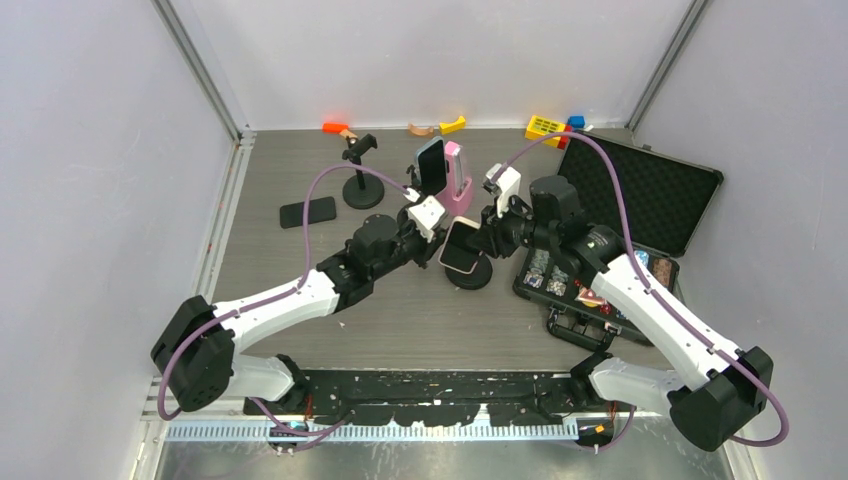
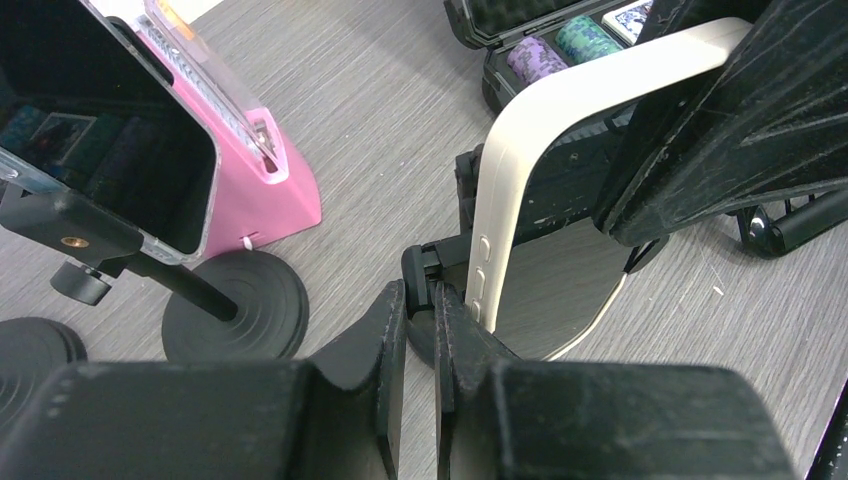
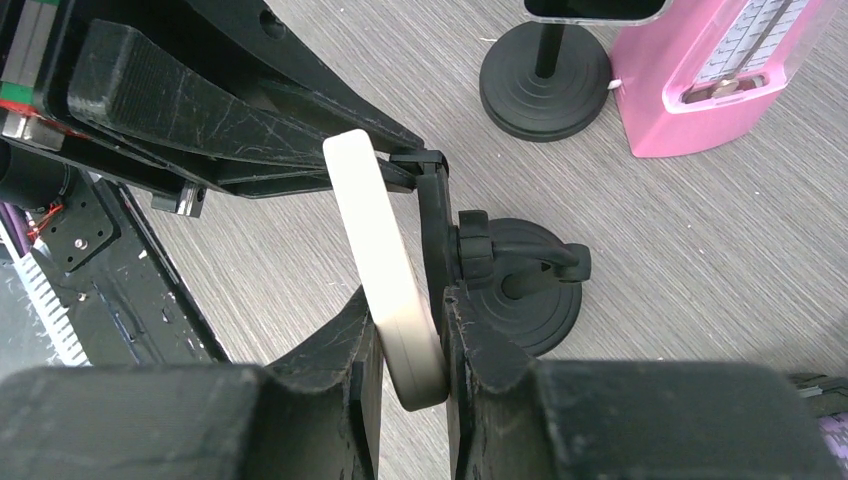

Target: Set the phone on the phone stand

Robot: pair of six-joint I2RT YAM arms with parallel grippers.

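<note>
A white-framed phone point(image 1: 459, 247) point(image 2: 501, 200) point(image 3: 383, 260) is held over a black phone stand, whose round base point(image 1: 468, 281) point(image 3: 535, 315) shows beneath it. My right gripper point(image 1: 485, 237) is shut on the phone, seen edge-on in the right wrist view. My left gripper point(image 1: 430, 243) is shut on the stand's black holder part beside the phone's edge. Whether the phone rests fully in the holder I cannot tell.
A pink object point(image 1: 455, 185) and another stand holding a phone point(image 1: 431, 165) are behind. An empty stand point(image 1: 363, 190) and dark phone point(image 1: 307, 211) lie left; an open case point(image 1: 637, 195) is right. The front table is clear.
</note>
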